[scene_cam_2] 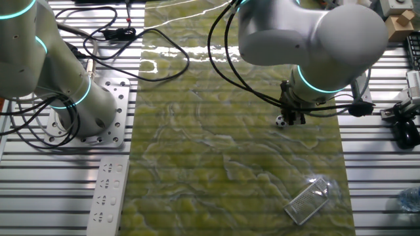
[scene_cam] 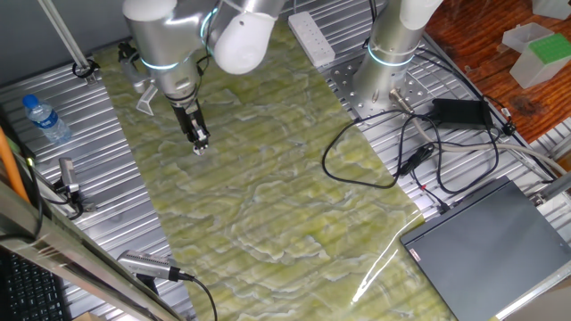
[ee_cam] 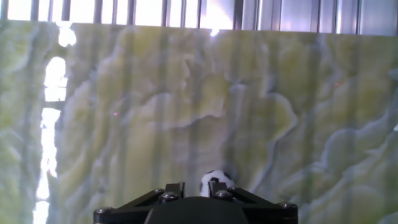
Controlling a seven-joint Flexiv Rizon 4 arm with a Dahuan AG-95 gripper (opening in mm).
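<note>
A small black-and-white ball (scene_cam_2: 281, 121) rests on the green marbled sheet (scene_cam_2: 216, 151). My gripper (scene_cam: 200, 144) points down right at the ball, and its fingertips partly cover it in exterior view 1. Seen from exterior view 2, the ball shows at the left side of the gripper (scene_cam_2: 293, 119). In the wrist view the gripper's (ee_cam: 198, 190) two dark fingers stand apart with a gap between them. The ball (ee_cam: 216, 178) appears just beyond that gap, off toward the right finger and partly hidden by it; whether it touches is unclear.
A flat whitish slotted piece (scene_cam_2: 307, 202) lies near the sheet's edge. A power strip (scene_cam: 311, 38), looped black cable (scene_cam: 326, 165) and closed laptop (scene_cam: 491, 250) line the other side. A water bottle (scene_cam: 46, 119) stands on the slatted table. The sheet's middle is clear.
</note>
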